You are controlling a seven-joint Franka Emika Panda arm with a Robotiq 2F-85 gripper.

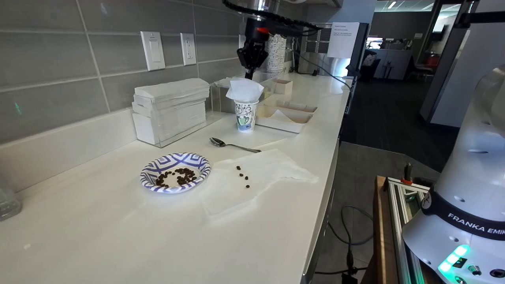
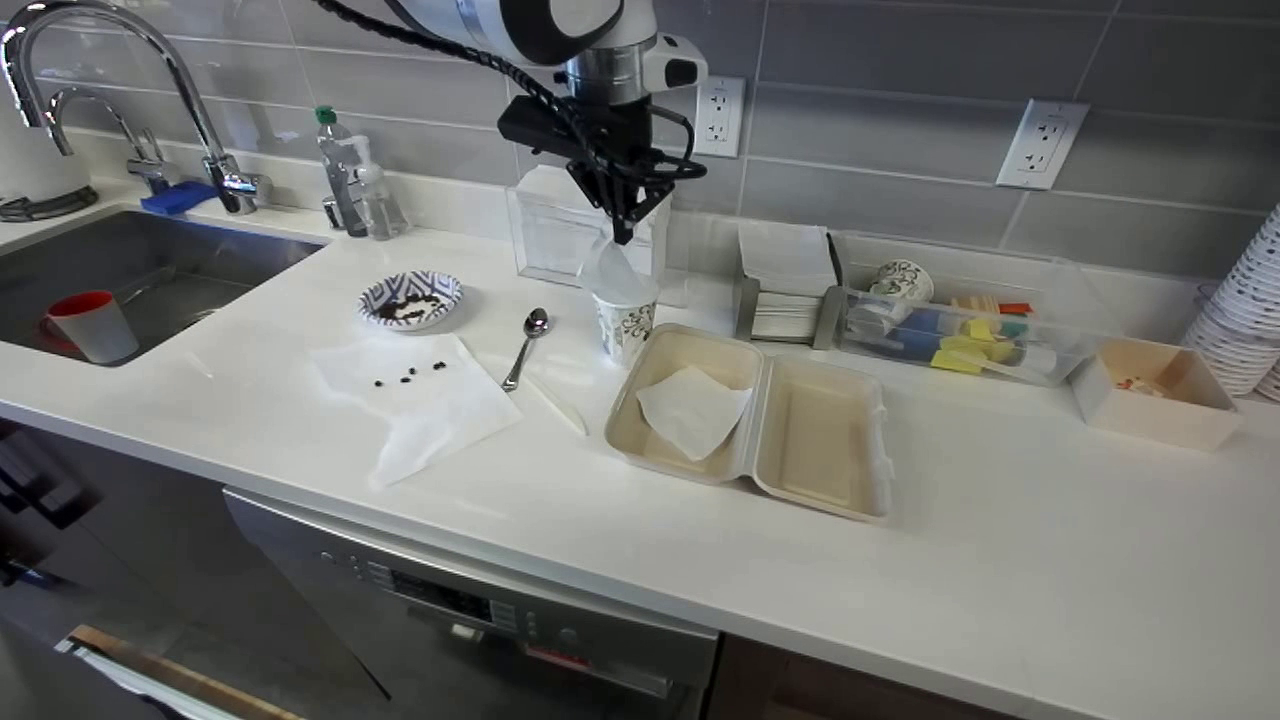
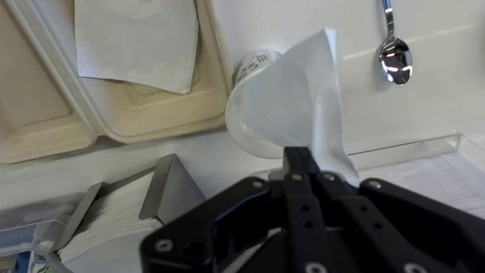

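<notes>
A patterned paper cup stands upright on the counter, with a white paper sheet tucked into it and sticking out above its rim. My gripper is shut, its fingertips at the paper's upper edge on the wall side of the cup. In the wrist view the paper leans over to the right and runs down behind the fingers. Whether any of it is pinched between them cannot be seen. From the other side, the gripper appears just above the cup's paper.
An open takeout box holding a napkin is close beside the cup. Nearby are a spoon, a bowl of dark beans, a flat napkin with several beans and napkin holders. The front counter is clear.
</notes>
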